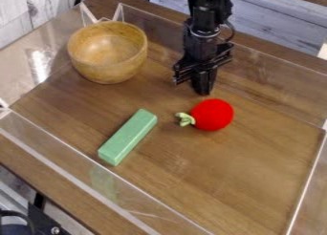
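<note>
My black gripper (201,88) hangs low over the wooden table at the back middle, just behind a red radish-like toy (215,114) with a pale green top. Its fingertips are small and dark in this view, and I see nothing held between them; it looks shut. A green block (126,137) lies at the front left. A wooden bowl (109,53) sits at the back left, left of the gripper.
The table (243,181) is clear at the front right and between the bowl and the green block. Clear low walls edge the table on the sides, with a white slatted surface behind.
</note>
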